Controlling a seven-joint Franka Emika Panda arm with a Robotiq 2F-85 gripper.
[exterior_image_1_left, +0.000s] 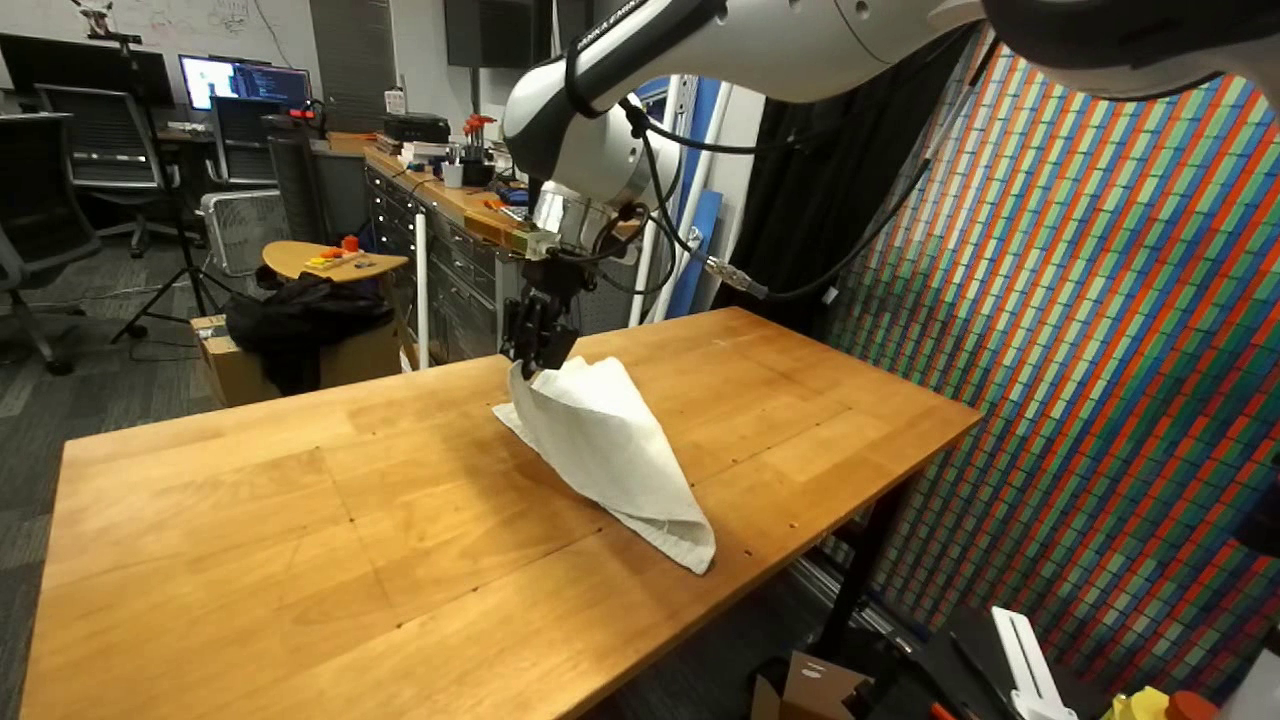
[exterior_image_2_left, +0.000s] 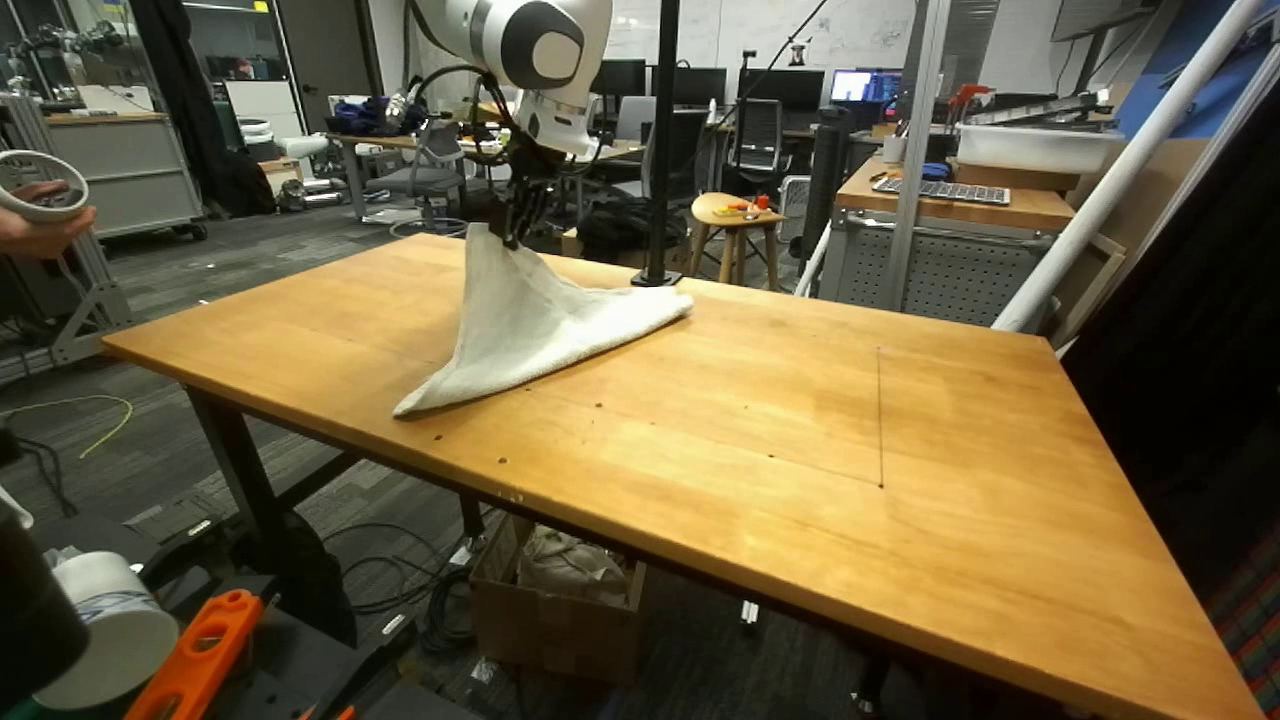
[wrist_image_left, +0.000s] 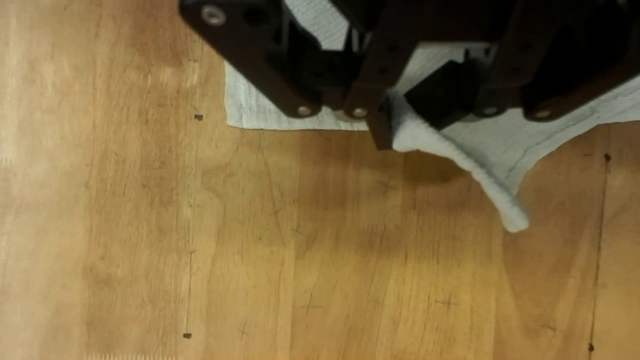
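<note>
A white cloth (exterior_image_1_left: 612, 444) is partly lifted off the wooden table, its raised part pinched by my gripper (exterior_image_1_left: 529, 366). In the second exterior view the cloth (exterior_image_2_left: 516, 318) rises to a peak at the gripper (exterior_image_2_left: 512, 238), while its lower edge rests on the tabletop. From the wrist, a fold of the cloth (wrist_image_left: 414, 127) shows between the dark fingertips of the gripper, and a rolled edge hangs out beyond them to the lower right. The gripper's body hides much of the cloth there.
The table (exterior_image_1_left: 300, 564) is bare around the cloth, with the widest free room on its left in the first exterior view. A black post (exterior_image_2_left: 657, 180) stands at the table's far edge, close to the cloth and gripper.
</note>
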